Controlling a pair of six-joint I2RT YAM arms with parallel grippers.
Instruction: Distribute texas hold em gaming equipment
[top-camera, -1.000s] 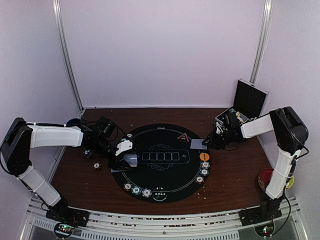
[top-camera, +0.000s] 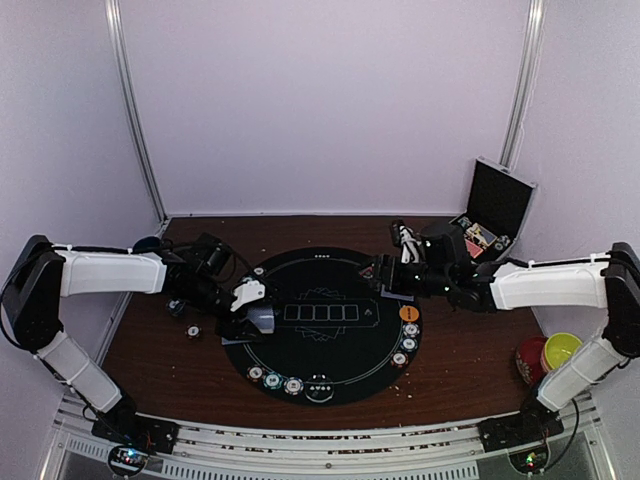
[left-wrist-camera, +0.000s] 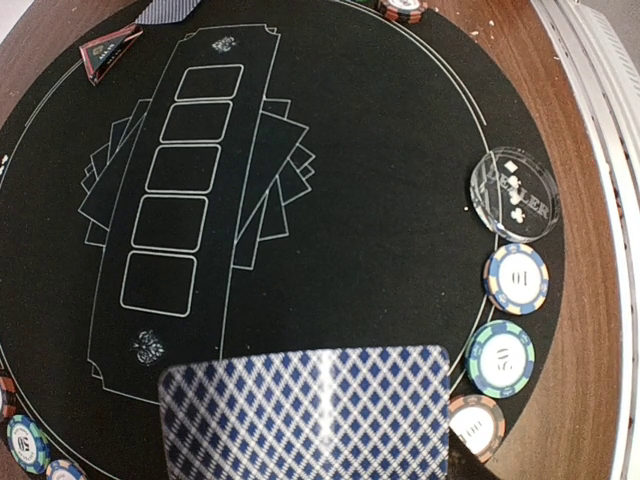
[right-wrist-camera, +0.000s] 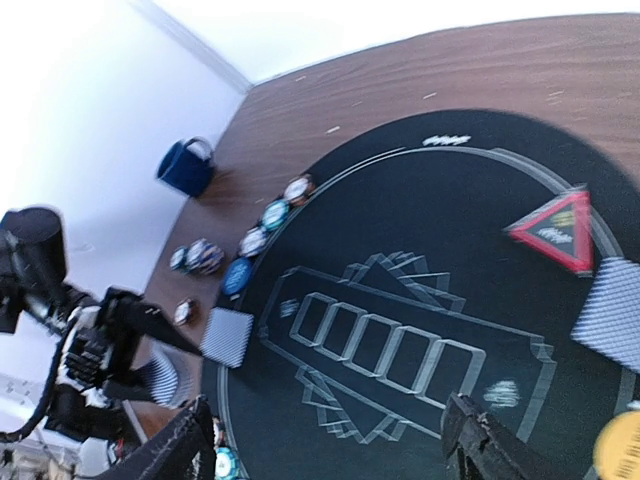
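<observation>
A round black poker mat (top-camera: 330, 360) carries chip stacks, a clear dealer disc (left-wrist-camera: 514, 195), a red triangle card (right-wrist-camera: 555, 230), an orange disc (top-camera: 409, 313) and card stacks (right-wrist-camera: 606, 310). My left gripper (top-camera: 255, 322), over the mat's left side, is shut on a blue-checked playing card (left-wrist-camera: 305, 415), which fills the bottom of the left wrist view. My right gripper hangs open over the mat's right side, nothing seen between its fingers.
An open case (top-camera: 495, 200) stands at the back right, bowls (top-camera: 560, 348) at the front right, a blue mug (right-wrist-camera: 183, 167) at the left. Loose chips (top-camera: 193, 331) lie left of the mat. The back middle of the table is clear.
My right arm has swung left from beside the case to over the mat's right part, uncovering the case's contents. The left arm has not visibly moved.
</observation>
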